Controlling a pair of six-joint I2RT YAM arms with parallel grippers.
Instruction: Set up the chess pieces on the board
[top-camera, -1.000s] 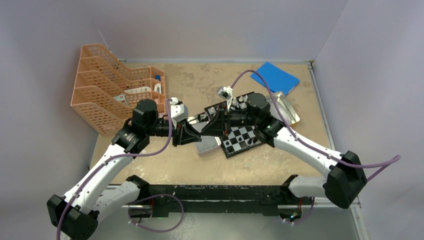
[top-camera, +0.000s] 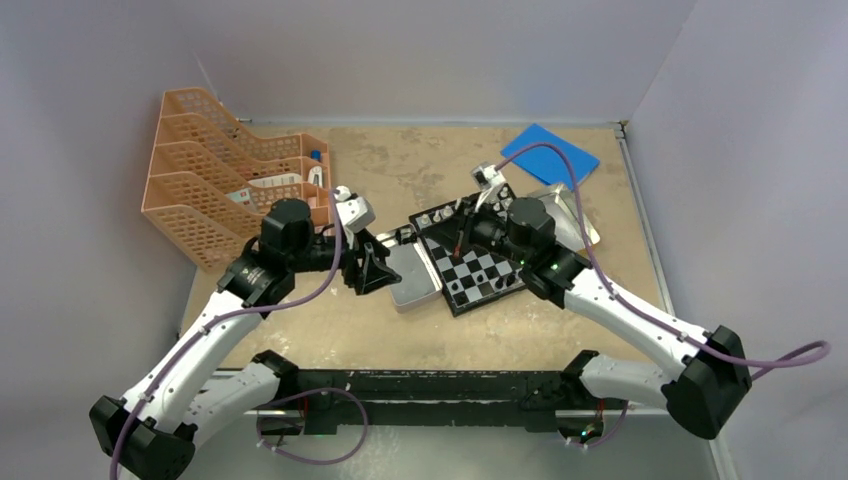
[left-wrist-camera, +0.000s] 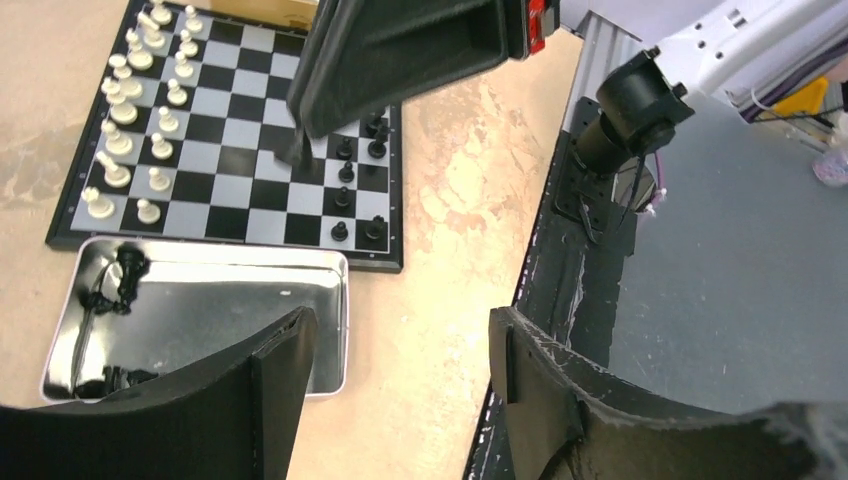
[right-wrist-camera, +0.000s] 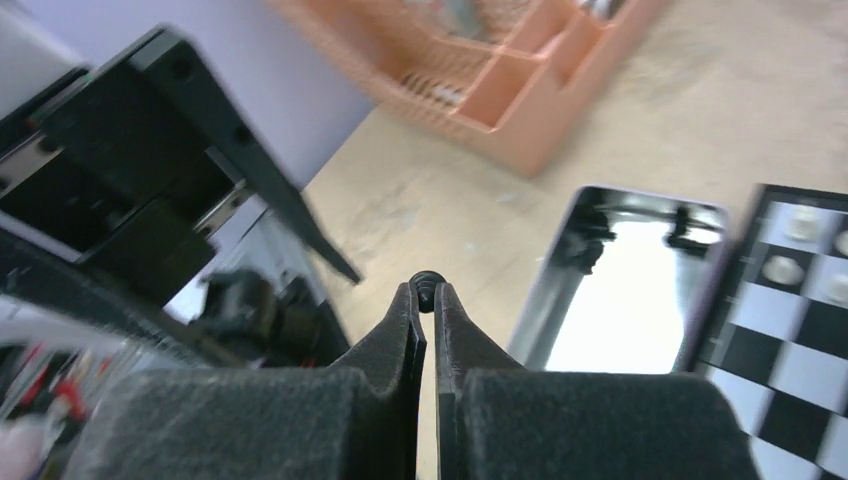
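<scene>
A small black pawn (right-wrist-camera: 427, 288) is pinched at the tips of my right gripper, which is shut on it. In the left wrist view a blurred dark piece (left-wrist-camera: 294, 152) hangs below the right fingers, over the chessboard (left-wrist-camera: 225, 190). My left gripper is wide open with nothing between its fingers. White pieces (left-wrist-camera: 117, 140) stand in two rows along one side of the board. Several black pieces (left-wrist-camera: 343, 198) stand along the opposite side, partly covered by the right gripper.
A metal tray (left-wrist-camera: 215, 245) beside the board holds a few dark pieces (left-wrist-camera: 130, 275). An orange organizer (top-camera: 190, 165) stands at the back left, a blue sheet (top-camera: 550, 152) at the back right. The tabletop in front (top-camera: 400, 345) is clear.
The left gripper has opened. The right gripper has drawn away toward the board; the two grippers are now apart.
</scene>
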